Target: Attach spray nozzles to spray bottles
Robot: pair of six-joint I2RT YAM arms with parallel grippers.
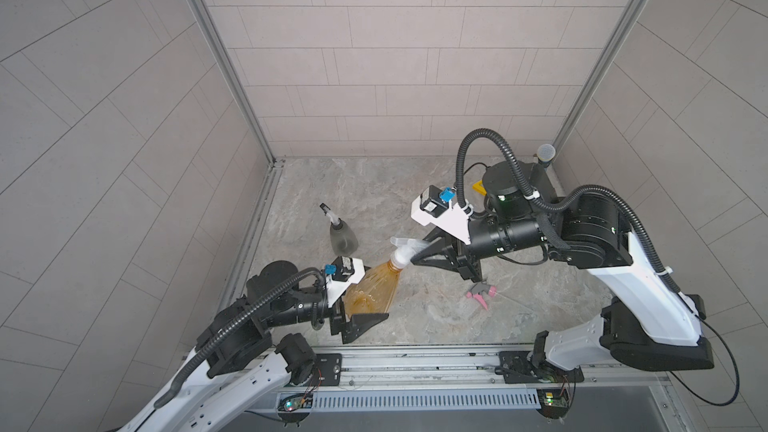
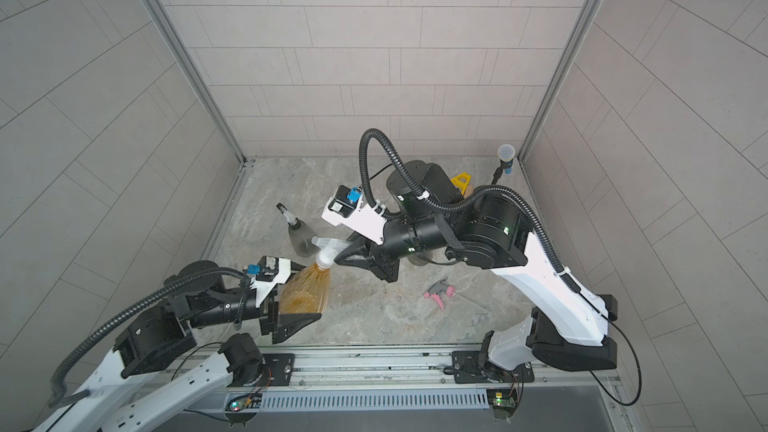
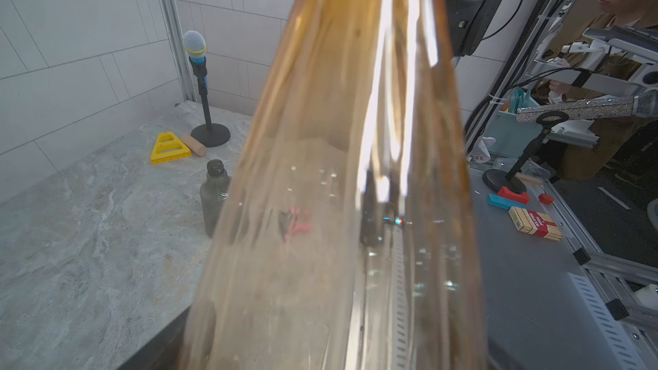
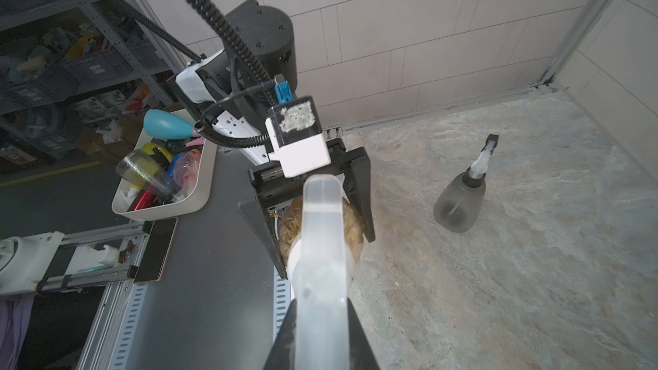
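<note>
An amber bottle [image 1: 372, 292] is tilted between the spread fingers of my left gripper [image 1: 360, 296], which is open around its body; it fills the left wrist view. My right gripper [image 2: 348, 252] is shut on a translucent white spray nozzle [image 4: 322, 233], whose white collar sits at the amber bottle's neck; whether it is threaded on cannot be told. A grey bottle with nozzle [image 4: 458, 202] stands at the left of the table. A grey bottle without nozzle [image 3: 214, 198] stands partly hidden behind the right arm. A pink-grey nozzle [image 2: 440, 292] lies at the front right.
A yellow piece [image 3: 170, 147], a wooden block [image 3: 193, 144] and a microphone stand [image 3: 209, 133] are at the back right. A bin of items [image 4: 161, 198] is seen in the right wrist view. The front middle of the marble surface is mostly clear.
</note>
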